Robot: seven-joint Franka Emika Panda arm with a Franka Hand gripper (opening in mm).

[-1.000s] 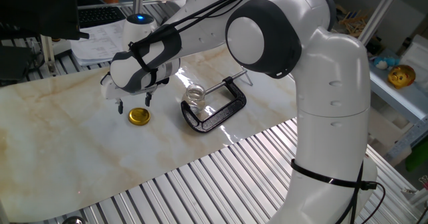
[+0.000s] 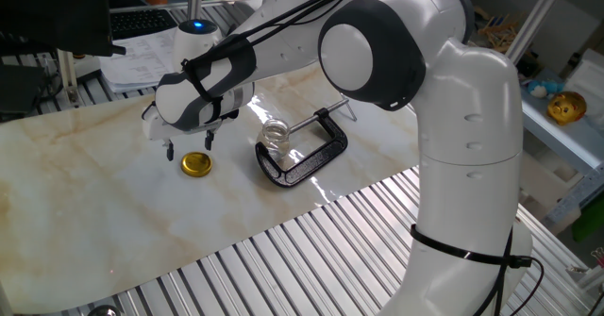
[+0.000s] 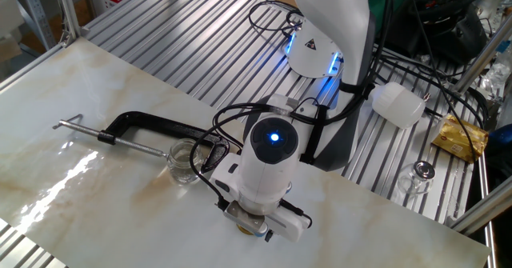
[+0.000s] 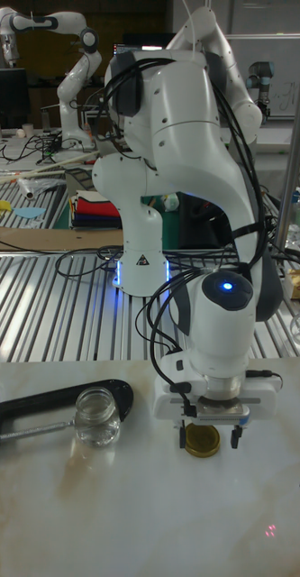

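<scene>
A round gold lid (image 2: 196, 164) lies flat on the marbled table top (image 2: 85, 203). Just above it my gripper (image 2: 190, 148) points down, its two fingers spread wide with nothing held. In the third exterior view the lid (image 4: 203, 441) shows between and behind the fingertips of the gripper (image 4: 210, 441); they look apart from it. The second exterior view hides most of the lid (image 3: 245, 230) under the hand. An open glass jar (image 4: 97, 416) stands upright beside the black C-clamp (image 2: 304, 165), whose screw (image 3: 128, 144) reaches to the jar's side.
Slatted metal decking (image 2: 283, 269) borders the table top on the robot's side. A white bottle (image 3: 398, 105), a gold packet (image 3: 460, 136) and a small glass jar (image 3: 417, 178) stand on it. The marbled surface away from the clamp is mostly bare.
</scene>
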